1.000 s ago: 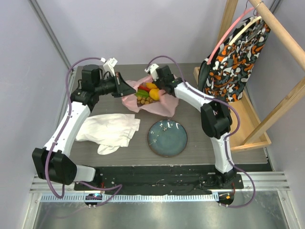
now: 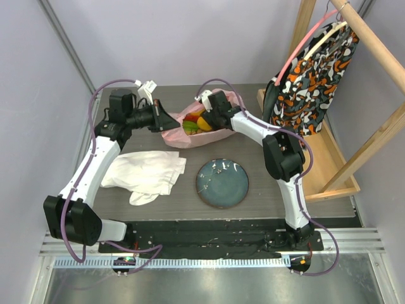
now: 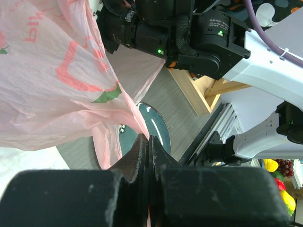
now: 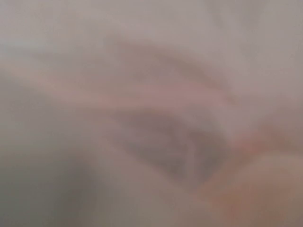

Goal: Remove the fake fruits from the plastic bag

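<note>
The pink plastic bag (image 2: 190, 140) lies with its mouth spread in the top view. Inside it are a yellow fruit (image 2: 204, 125), a green one (image 2: 189, 126) and a red one (image 2: 190, 118). My left gripper is shut on the bag's edge, which runs taut into its fingertips. From the right, my right gripper (image 2: 207, 119) reaches down into the bag beside the yellow fruit. Its fingers are mostly hidden there, so their opening cannot be made out. Blurred pinkish plastic fills the right wrist view.
A dark plate (image 2: 222, 183) sits empty in front of the bag. To its left lies a crumpled white cloth (image 2: 145, 173). On the right stands a wooden rack (image 2: 329, 164) with a patterned cloth bag (image 2: 316, 82) hanging from it. Bare table shows around the plate.
My right gripper has shifted slightly and stays in the bag. The bag's front side, hanging lower a second ago, has moved up, and less of the fruit shows. The left arm has barely moved.
</note>
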